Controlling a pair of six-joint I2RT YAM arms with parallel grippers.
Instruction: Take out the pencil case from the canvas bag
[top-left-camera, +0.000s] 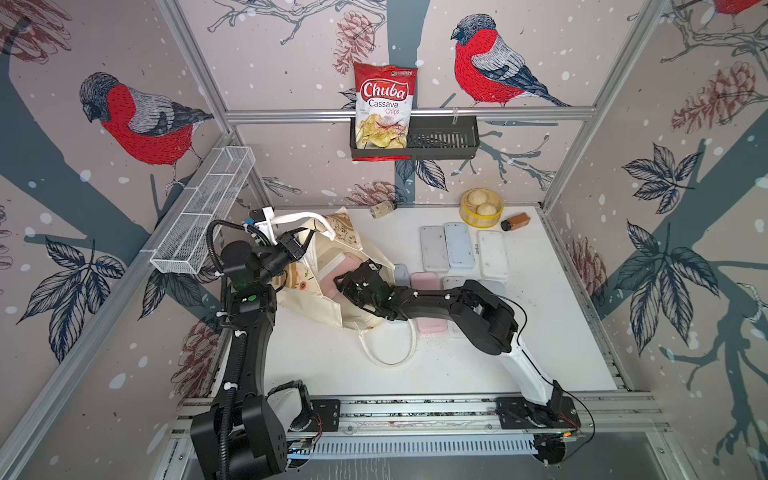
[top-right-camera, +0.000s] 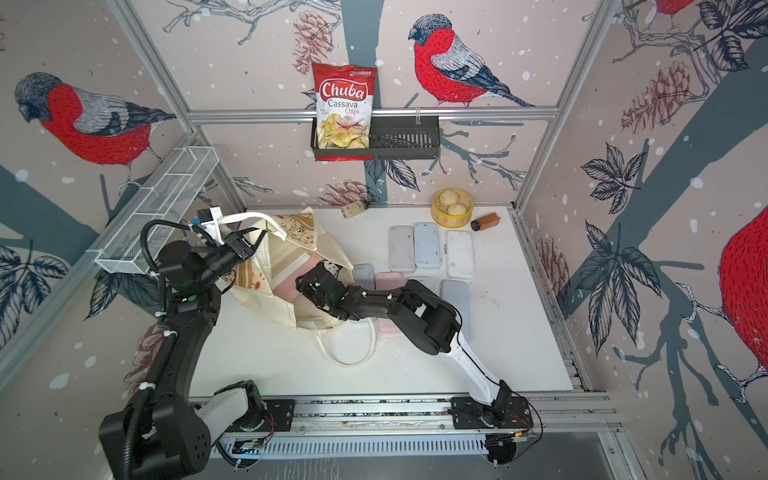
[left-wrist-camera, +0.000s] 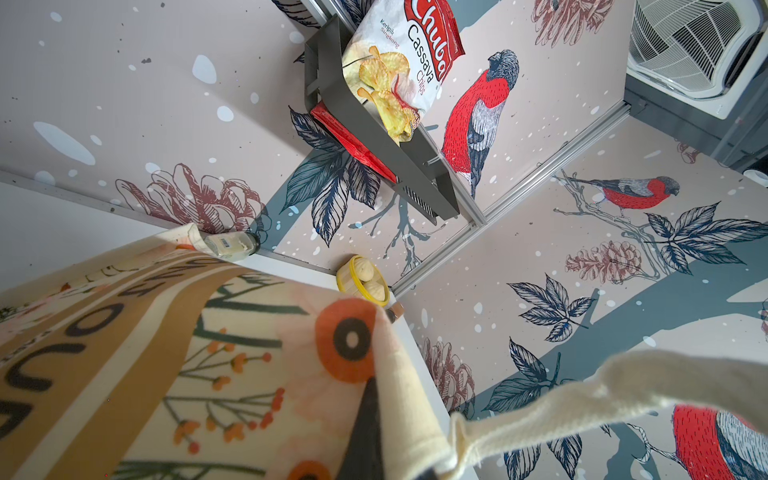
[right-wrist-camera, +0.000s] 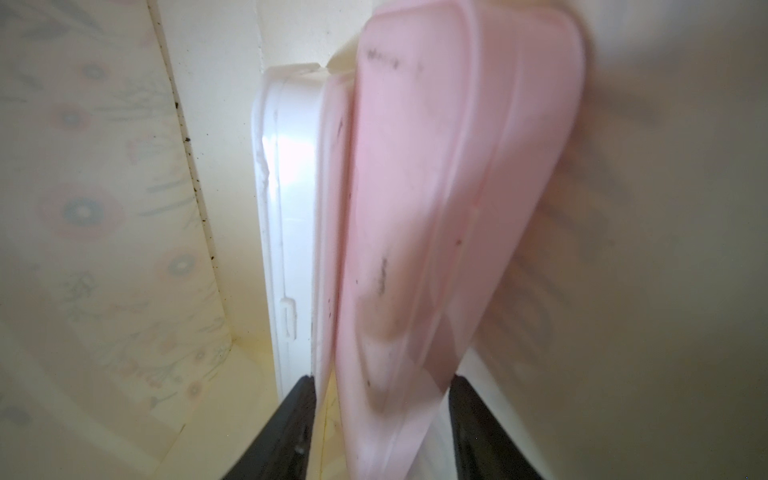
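The cream canvas bag (top-left-camera: 308, 304) stands open on the left of the table. My left gripper (top-left-camera: 300, 244) is shut on the bag's upper rim by its white strap, lifting it, as the left wrist view shows close up. Inside, a pink pencil case (right-wrist-camera: 416, 176) lies beside a white case (right-wrist-camera: 292, 216). My right gripper is inside the bag, part open, its two fingertips either side of the lower end of the pink case. Whether they touch it I cannot tell.
Several pencil cases (top-left-camera: 434, 248) lie right of the bag, partly under my right arm. A yellow steamer of buns (top-left-camera: 480, 208) and small bottles stand at the back. A wire basket (top-left-camera: 200, 208) hangs left. The table front is mostly clear.
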